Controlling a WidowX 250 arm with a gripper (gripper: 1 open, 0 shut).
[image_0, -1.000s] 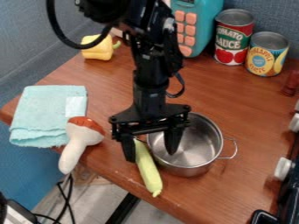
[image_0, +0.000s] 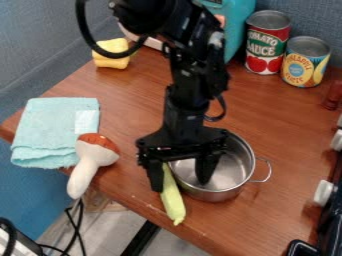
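Note:
My black gripper (image_0: 179, 166) is low over the front middle of the table, its fingers around the upper end of a pale yellow-green corn cob (image_0: 173, 203) and at the left side of a steel pot (image_0: 235, 184). Whether it is closed on the corn I cannot tell. A red-capped mushroom toy (image_0: 94, 151) lies to the left, beside a light blue towel (image_0: 46, 129).
At the back stand a tomato sauce can (image_0: 266, 48) and a yellow-labelled can (image_0: 305, 68). A yellow object (image_0: 111, 56) lies back left. A black appliance (image_0: 329, 208) lines the right edge. The table middle right (image_0: 274, 120) is clear.
The arm has shifted slightly, with the gripper a little lower and the upper arm tilted differently. The corn and pot look in the same places.

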